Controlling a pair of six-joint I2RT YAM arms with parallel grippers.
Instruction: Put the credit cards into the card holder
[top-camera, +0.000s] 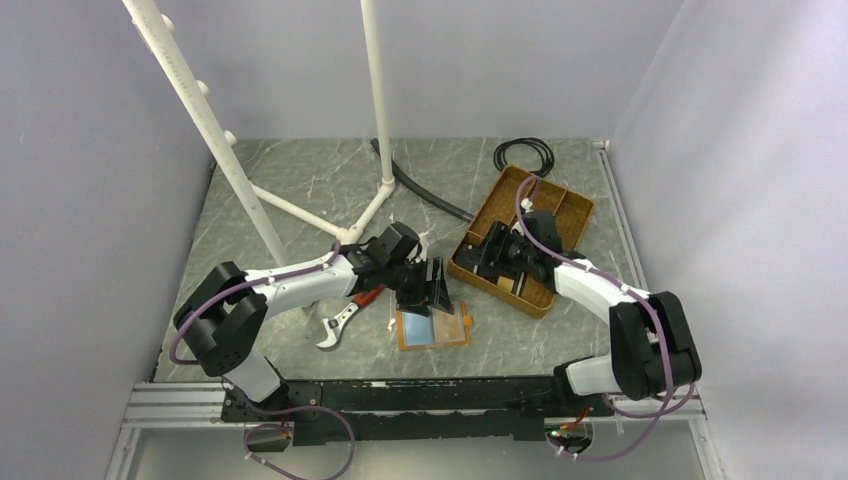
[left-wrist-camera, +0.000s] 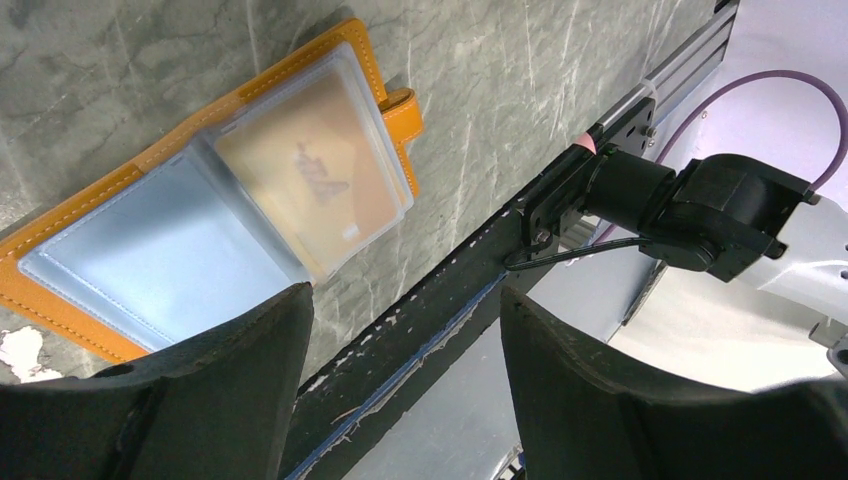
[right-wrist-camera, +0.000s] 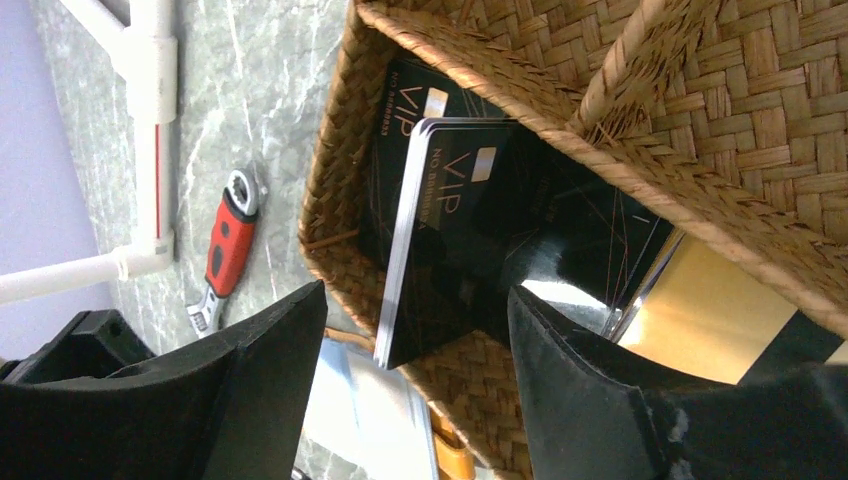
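An orange card holder (top-camera: 433, 340) with clear sleeves lies flat at front centre. My left gripper (top-camera: 435, 285) is open just above it; the holder's sleeves (left-wrist-camera: 160, 250) lie off to the upper left in the left wrist view. In the woven box (top-camera: 535, 300), black VIP cards (right-wrist-camera: 455, 230) lie in one compartment, a top one with a pale edge, beside gold cards (right-wrist-camera: 705, 315). My right gripper is open over that compartment, its fingers either side of the top black card, none visibly held.
A wrench (top-camera: 340, 321) lies left of the holder. White pipes (top-camera: 305, 215) and a dark hose (top-camera: 430, 200) fill the back left. A coiled cable (top-camera: 540, 150) sits behind the box. Bare table lies right of the holder.
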